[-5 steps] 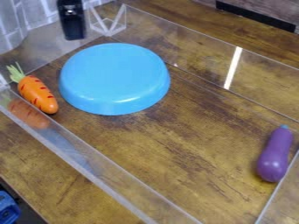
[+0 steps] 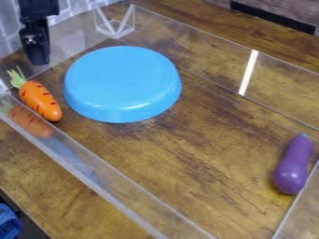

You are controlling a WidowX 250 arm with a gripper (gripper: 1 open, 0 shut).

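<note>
The black gripper (image 2: 35, 47) is at the top left, low by the clear wall and partly out of frame; its fingers are too small and dark to read. An orange toy carrot (image 2: 39, 98) with green leaves lies below it, left of an upturned-looking blue round dish (image 2: 122, 82). A purple eggplant (image 2: 292, 166) lies at the right side.
Clear plastic walls border the wooden surface (image 2: 174, 168) along the left and back. The middle and lower middle are bare. A small blue object (image 2: 6, 222) shows at the lower left edge.
The gripper has moved left and down, from above the back wall toward the area behind the carrot. The carrot, dish and eggplant have not moved.
</note>
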